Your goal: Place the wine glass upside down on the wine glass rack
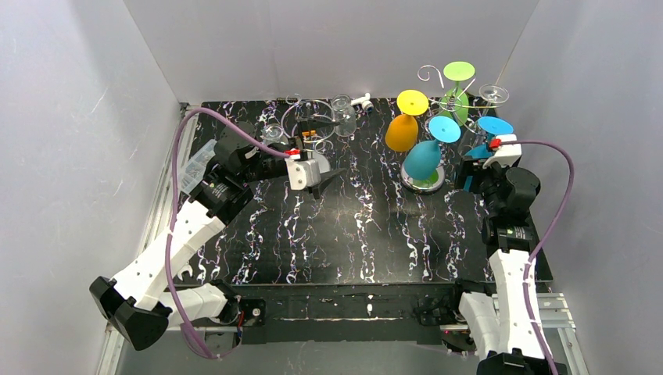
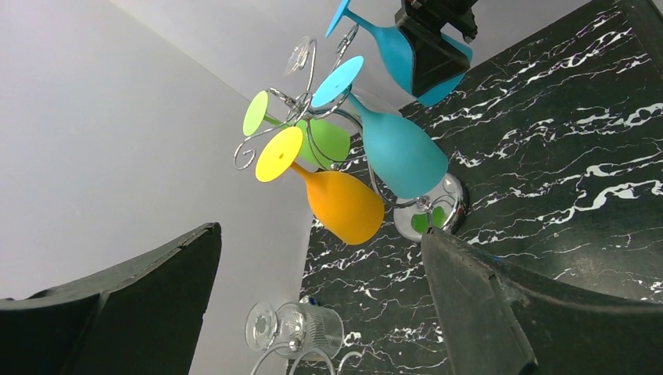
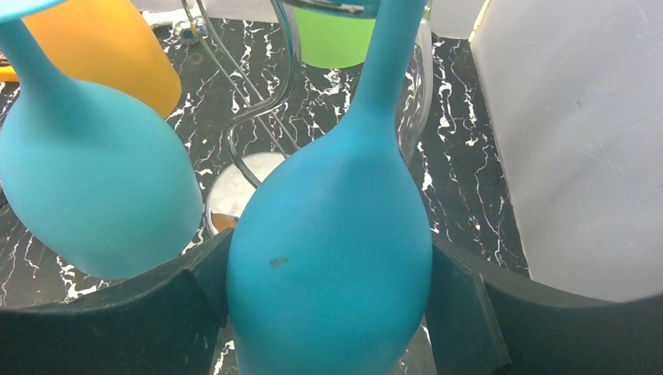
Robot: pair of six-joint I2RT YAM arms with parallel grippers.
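A blue wine glass [image 3: 332,258] is upside down between the fingers of my right gripper, both pressed to its bowl; its foot [image 1: 496,126] points up beside the rack's right front. The silver wire rack [image 2: 301,108] carries an orange glass with yellow foot [image 2: 344,205], another blue glass [image 2: 404,154], a green glass [image 2: 324,142] and a clear one [image 1: 493,95], all hanging upside down. Whether the held glass's stem sits within a rack loop cannot be told. My left gripper stands wide open, well left of the rack, nothing between its fingers.
A second wire rack [image 1: 305,117] with clear glasses stands at the back left, partly under my left gripper. A clear glass [image 1: 343,117] hangs at its right side. The middle and front of the black marbled table [image 1: 352,234] are clear. The right wall [image 3: 578,141] is close to my right gripper.
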